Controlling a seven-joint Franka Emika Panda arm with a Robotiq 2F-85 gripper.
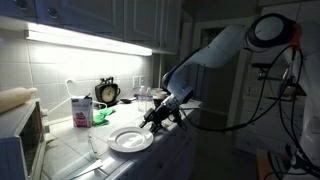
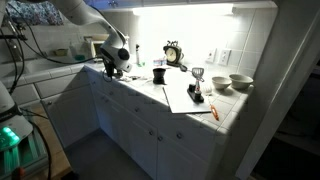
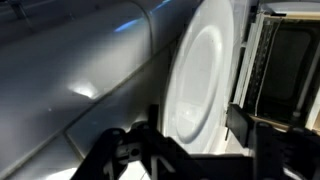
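Observation:
A white oval plate (image 1: 130, 138) lies on the counter near its front edge. My gripper (image 1: 155, 124) is low over the counter at the plate's right end. In the wrist view the plate (image 3: 207, 70) runs up the middle of the picture. The dark fingers of my gripper stand apart, one to each side of the plate's near end. Whether either finger touches the rim cannot be told. In the second exterior view the arm hides the area around my gripper (image 2: 117, 74).
A toaster oven (image 1: 32, 128) stands left of the plate. Behind the plate are a box (image 1: 82, 111), a green item (image 1: 102, 117) and a black clock (image 1: 107, 92). Farther along the counter are a cutting board (image 2: 188, 101), a utensil holder (image 2: 195, 90) and two bowls (image 2: 240, 82).

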